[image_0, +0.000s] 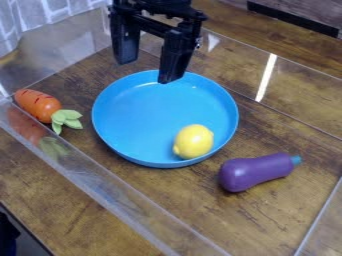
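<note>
My gripper (150, 55) is open, hanging above the back part of a blue plate (134, 120), its two black fingers spread apart with nothing seen between them. On the plate's front right lies a yellow lemon (193, 142). An orange carrot with pale green leaves (38, 106) lies left of the plate. A purple eggplant (253, 172) lies to the right front of it, on the wooden table.
A clear plastic wall (94, 190) runs along the left and front left. The wooden table (281, 110) is otherwise bare at the right and behind the plate.
</note>
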